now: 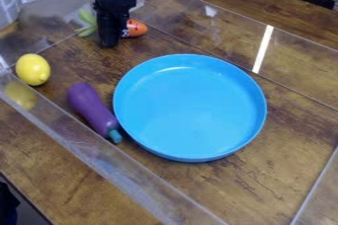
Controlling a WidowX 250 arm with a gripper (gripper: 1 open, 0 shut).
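Note:
My black gripper is low at the upper left, over an orange carrot with green leaves, hiding part of it. Its fingers are dark and close together; whether anything is between them is hard to see. A large blue plate lies at the centre right. A purple eggplant lies left of the plate, and a yellow lemon sits at the far left.
Clear plastic walls border the wooden floor. There is bare floor between my gripper and the plate, and to the plate's right.

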